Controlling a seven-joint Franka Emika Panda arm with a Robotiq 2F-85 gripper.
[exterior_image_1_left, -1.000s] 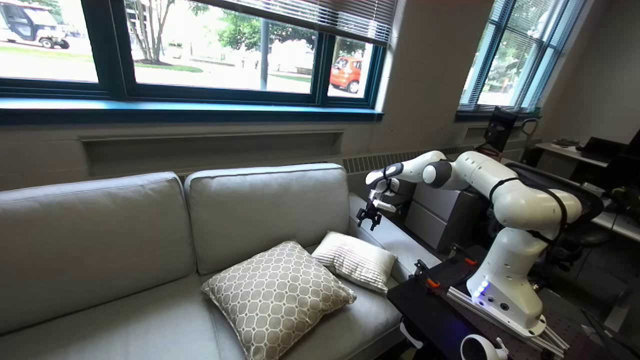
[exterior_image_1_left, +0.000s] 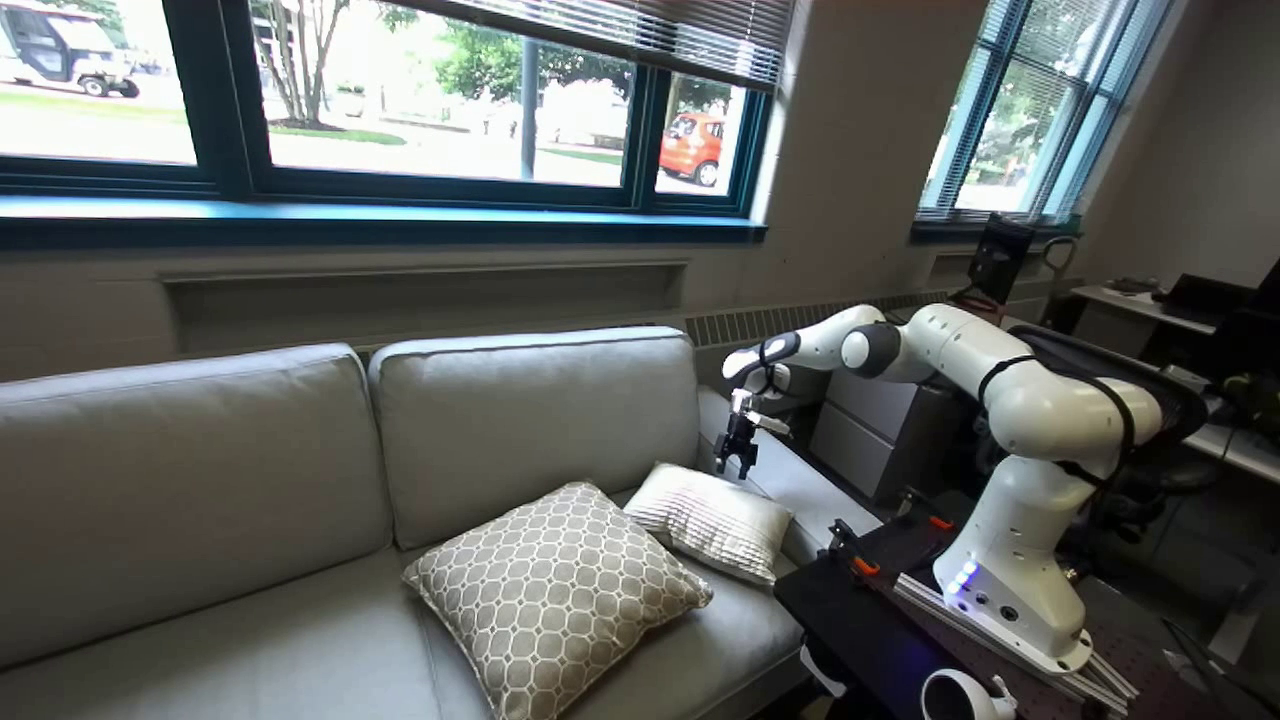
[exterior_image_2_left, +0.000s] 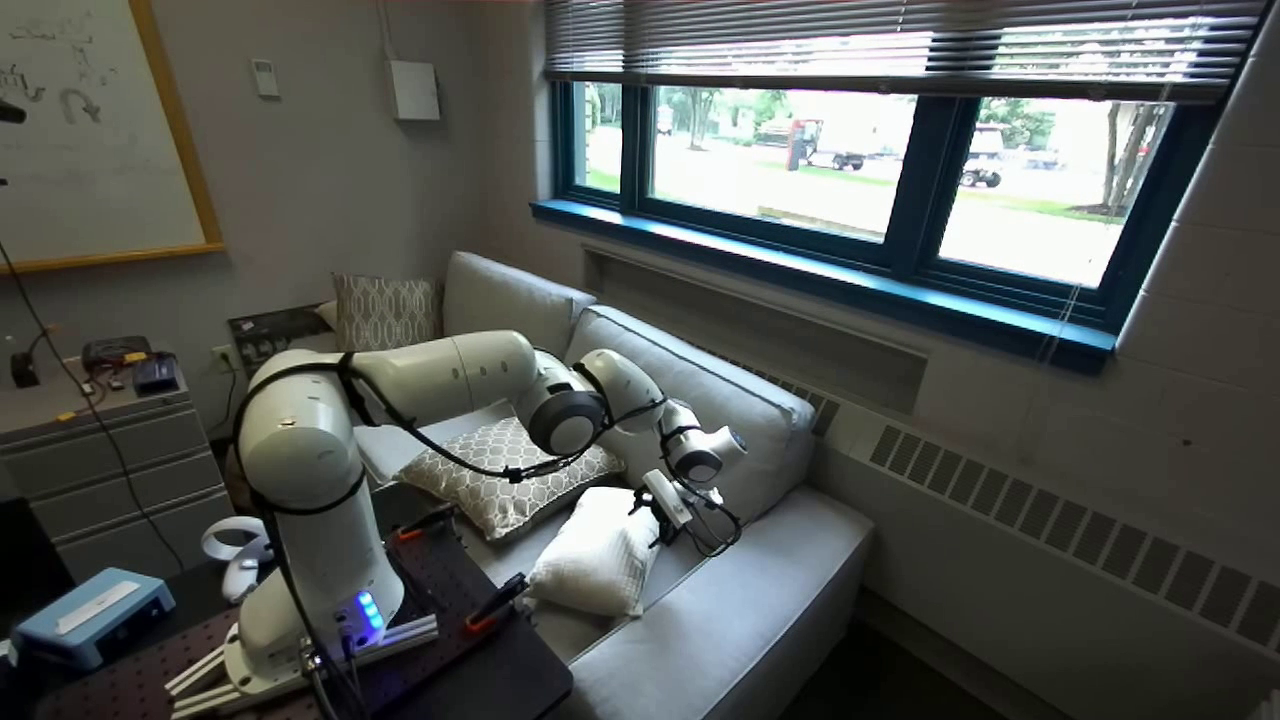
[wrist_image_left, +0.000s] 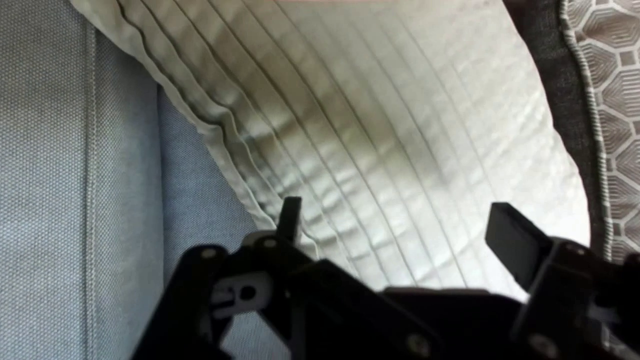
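A small white pleated pillow (exterior_image_1_left: 710, 520) leans in the sofa corner by the armrest. In the wrist view the same white pillow (wrist_image_left: 384, 156) fills most of the picture, its pleated edge running toward the left finger. My gripper is open above it, fingers wide apart with nothing held. From the first exterior view, the gripper (exterior_image_1_left: 735, 470) hangs over the pillow's upper back edge, near the armrest. A larger beige patterned pillow (exterior_image_1_left: 560, 596) lies beside the white one. In the second exterior view the gripper (exterior_image_2_left: 660, 538) partly overlaps the white pillow (exterior_image_2_left: 596, 554); contact cannot be judged.
The sofa's armrest (exterior_image_2_left: 732, 624) and back cushion (exterior_image_1_left: 540, 432) bound the corner around the gripper. A black table (exterior_image_1_left: 840, 600) with clamps stands in front of the armrest. The left sofa seat (exterior_image_1_left: 240, 648) has another patterned pillow at its far end.
My gripper has come down a little toward the white pillow and turned, so its fingers look closer together from this side. The pillows lie where they were.
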